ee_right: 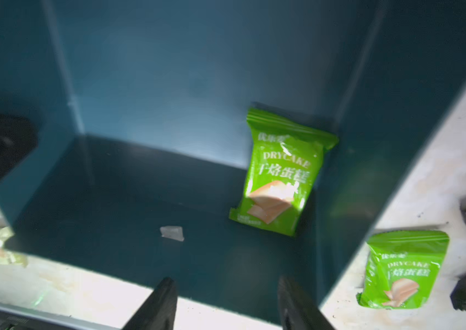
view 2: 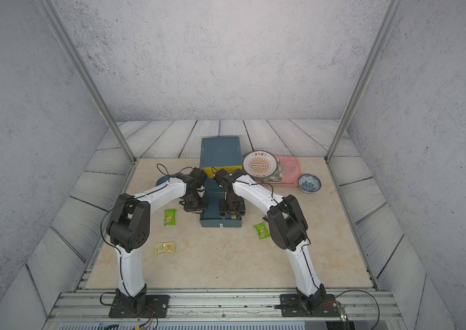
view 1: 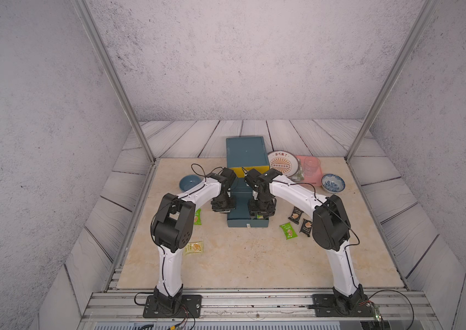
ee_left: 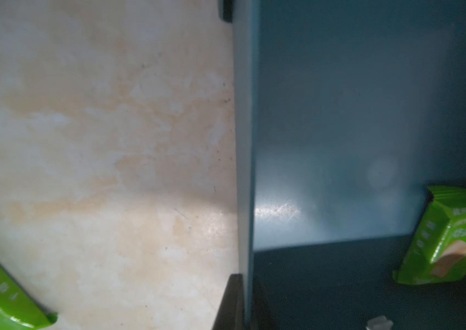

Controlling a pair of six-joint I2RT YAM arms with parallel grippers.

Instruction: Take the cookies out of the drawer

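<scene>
The blue drawer (view 1: 234,223) is pulled out toward the front, and a green cookie packet (ee_right: 279,173) lies inside near its right wall. My right gripper hangs over the drawer, its fingers (ee_right: 161,305) apart with nothing between them. At the drawer's left wall (ee_left: 246,165), my left gripper is shut, with the thin wall edge between its fingertips. Outside the drawer, a green packet (ee_right: 403,269) rests to the right and another green packet (ee_left: 1,291) to the left.
Two dark packets (view 1: 295,215) lie right of the drawer, and a yellow packet (view 2: 165,247) sits at the front left. A plate (view 2: 259,164), pink tray (view 1: 315,178) and patterned bowl (view 2: 309,183) stand at the back right. The table's front middle is clear.
</scene>
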